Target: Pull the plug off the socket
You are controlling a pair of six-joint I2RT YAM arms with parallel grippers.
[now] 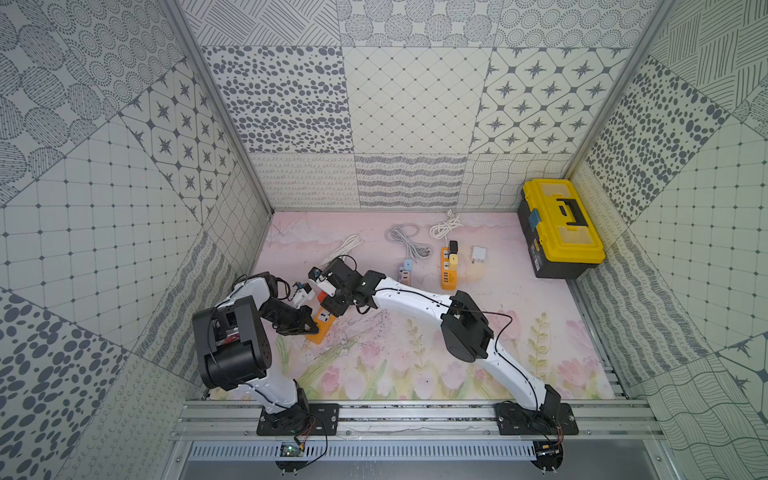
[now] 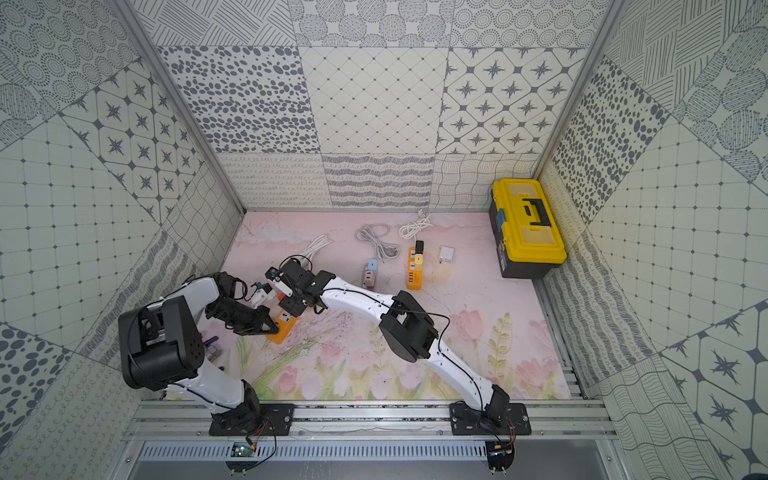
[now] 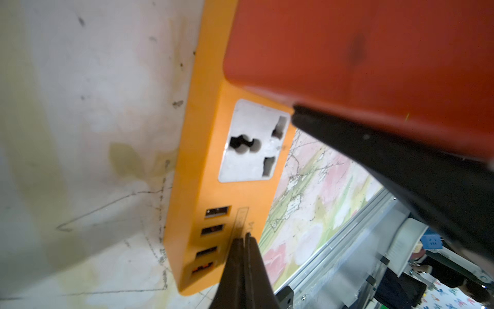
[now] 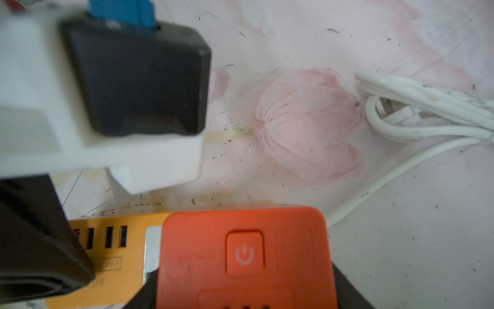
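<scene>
In the left wrist view, the orange power strip (image 3: 198, 170) shows one bare white socket face (image 3: 254, 141) and several USB slots. A red plug (image 3: 360, 61) with a power button covers its far end; whether it is fully seated is hidden. My right gripper is shut on this red plug (image 4: 247, 242), one black finger (image 4: 145, 296) on either side. My left gripper is shut, with nothing visible between its fingertips, which meet the strip's top beside the USB slots. Whether they press on it cannot be told.
A white cable coil (image 4: 432, 121) lies beyond the strip. Toward the back stand a second orange strip (image 1: 448, 276) with plugs, a small power block (image 1: 405, 276) and a white adapter (image 1: 478, 254). The yellow toolbox (image 1: 564, 228) fills the right back corner. The table's front middle is clear.
</scene>
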